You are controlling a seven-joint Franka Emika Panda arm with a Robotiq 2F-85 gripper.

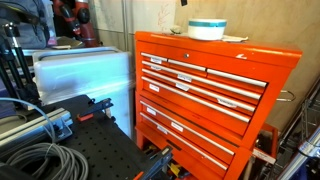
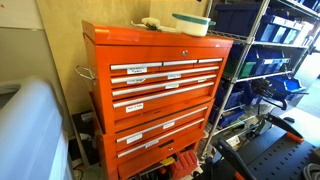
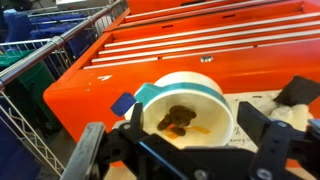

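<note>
A white round pot with a teal rim stands on the red tool chest's top, with a small brown teddy bear inside it. In exterior view 1 the same pot is near the middle of the chest top; in exterior view 2 it is toward the right. My gripper is open, its dark fingers spread to either side of the pot in the wrist view. Nothing is held. Exterior view 1 shows only a small dark tip above and left of the pot, the rest being cut off by the top edge.
The red chest has several labelled drawers, all looking closed. Light-coloured items lie beside the pot on its top. Wire shelving with blue bins stands to the right. A black table with coiled cable is in front.
</note>
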